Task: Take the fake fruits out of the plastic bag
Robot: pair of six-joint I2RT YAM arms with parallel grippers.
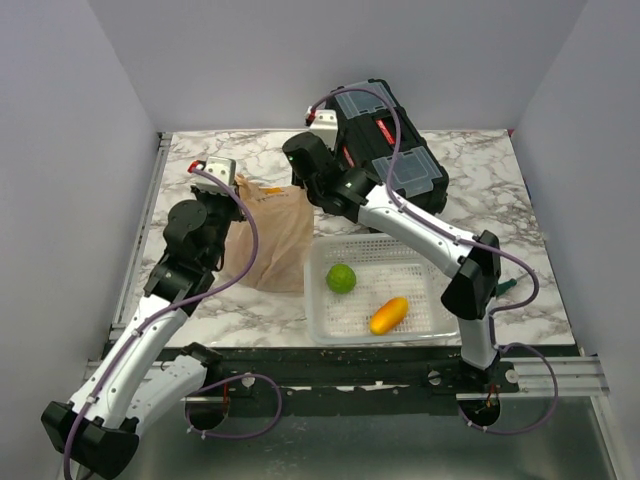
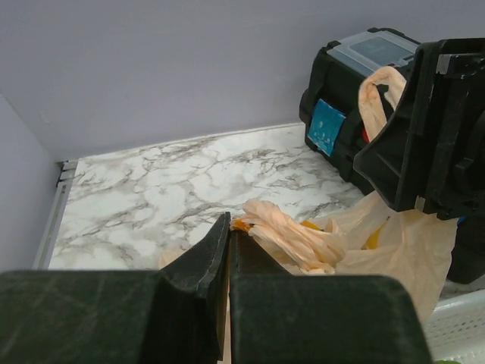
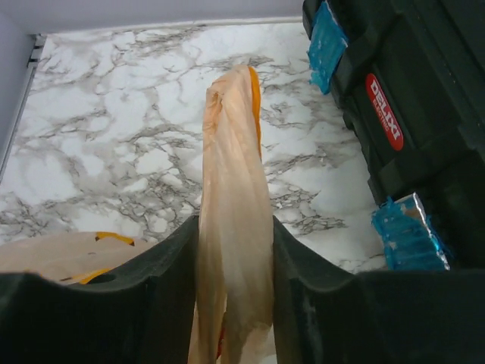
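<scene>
The crumpled pale plastic bag [image 1: 272,250] lies left of the white basket, with bits of yellow-orange showing at its top. My left gripper is shut at the bag's gathered upper edge, a thin bit of plastic at its fingertips. My right gripper is around an upstanding strip of the bag [image 3: 235,144], part open; whether it grips the plastic is unclear. A green fruit [image 1: 341,279] and a yellow-orange mango [image 1: 389,315] lie in the white basket [image 1: 316,320].
A black toolbox [image 1: 425,170] with clear lids stands at the back behind the basket. Bare marble table [image 2: 159,189] shows at the back left and on the right. Grey walls border the table.
</scene>
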